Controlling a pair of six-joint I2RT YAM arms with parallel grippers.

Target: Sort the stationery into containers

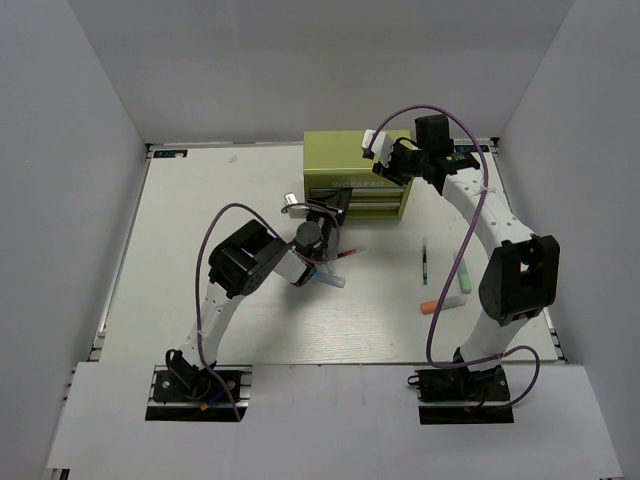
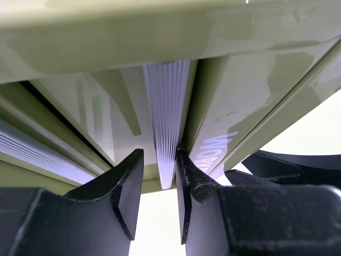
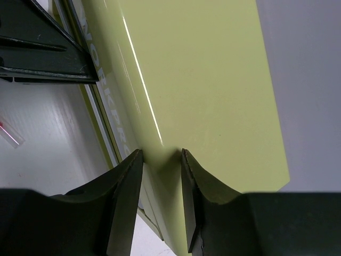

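The olive-green drawer cabinet stands at the back of the table. My right gripper is shut on the cabinet's upper front edge. In the left wrist view, my left gripper is part open at the drawer fronts, a ridged silver strip lying between its fingertips, with a gap on one side. Below the left gripper lie a red pen and a blue marker. At the right are a dark pen, a green marker and an orange marker. The drawers' insides are hidden.
Both arms meet close together at the cabinet front, and the right gripper sits on its right side. Bare white table spreads over the left and the front middle. Grey walls enclose the back and sides.
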